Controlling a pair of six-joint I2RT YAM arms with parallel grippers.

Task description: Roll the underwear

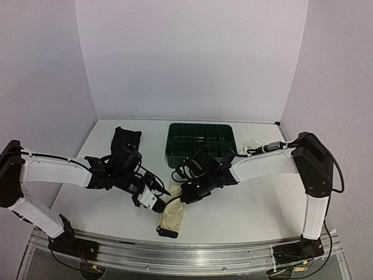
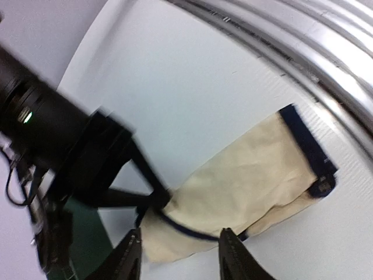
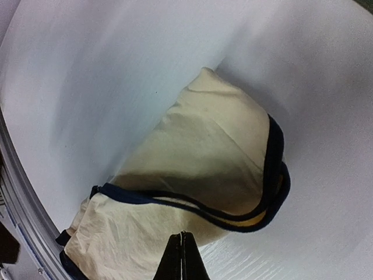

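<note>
The cream underwear (image 1: 172, 213) with dark blue bands lies flattened and partly folded on the table, also seen as cloth (image 2: 250, 169) in the left wrist view and as cloth (image 3: 192, 146) in the right wrist view. My left gripper is open above and beside it, nothing visible between its fingers. My right gripper hangs over the underwear with its fingertips together, shut, with nothing seen between them. In the left wrist view the right arm's dark body is blurred above the cloth.
A green divided box (image 1: 201, 131) stands behind the grippers. A black cloth (image 1: 123, 135) lies at back left, a white bundle (image 1: 253, 144) at back right, partly hidden by the right arm. An aluminium rail (image 1: 186, 248) runs along the front edge.
</note>
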